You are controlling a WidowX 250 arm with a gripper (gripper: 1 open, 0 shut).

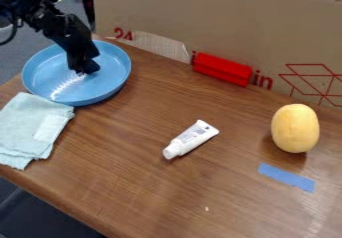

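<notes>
My black gripper (83, 64) reaches down into a blue plate (107, 83) at the upper left. Its fingertips are low over the plate's middle, beside a pale streak or thin object (67, 85) that is too small to make out. Whether the fingers hold anything cannot be seen.
A folded pale cloth (30, 127) lies in front of the plate. A white tube (190, 140) is at the middle, a red box (222, 68) by the cardboard wall (227, 17). A yellow oval object (295, 128) and blue tape (286, 179) are at the right. The front middle is clear.
</notes>
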